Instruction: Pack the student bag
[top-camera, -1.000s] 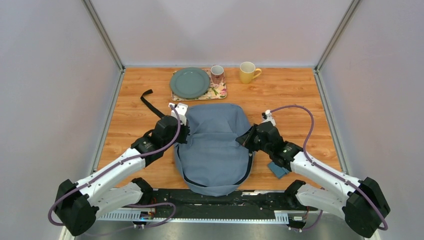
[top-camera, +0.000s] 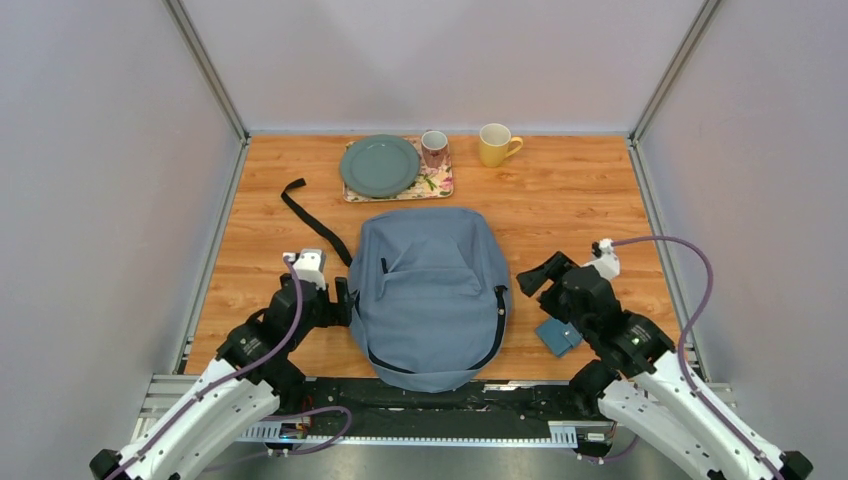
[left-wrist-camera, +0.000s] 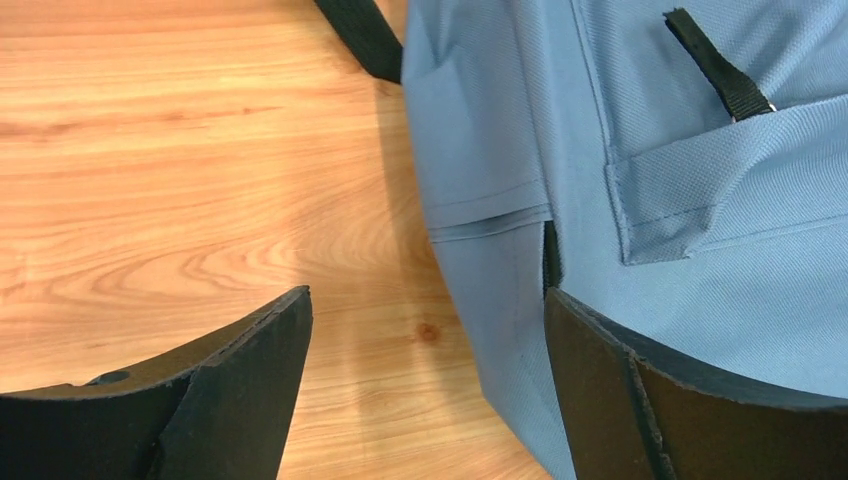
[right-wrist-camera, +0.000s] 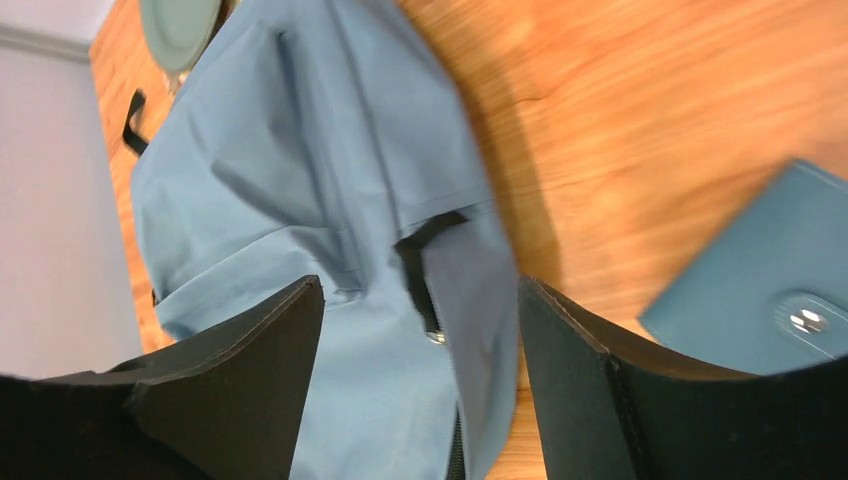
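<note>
The blue-grey backpack (top-camera: 432, 300) lies flat at the middle of the table. One black zipper pull tab (left-wrist-camera: 715, 65) shows near its left side in the left wrist view, and another black tab (right-wrist-camera: 418, 280) at its right side in the right wrist view. My left gripper (top-camera: 341, 300) stands open by the bag's left edge, nothing between its fingers. Off the right edge of the bag, my right gripper (top-camera: 533, 285) is open too and empty. A dark blue item (top-camera: 559, 336), book- or pouch-like with a button (right-wrist-camera: 805, 318), lies right of the bag, partly under the right arm.
At the back, a floral tray (top-camera: 434, 188) carries a grey-green plate (top-camera: 380, 166) and a pinkish cup (top-camera: 434, 150). Beside it stands a yellow mug (top-camera: 494, 146). A black strap (top-camera: 318, 226) trails left of the bag. The back right of the table is bare.
Both grippers have moved off the bag's upper sides and outward: the left one left and toward the front, the right one to the right. The right gripper has opened. The bag stays in place.
</note>
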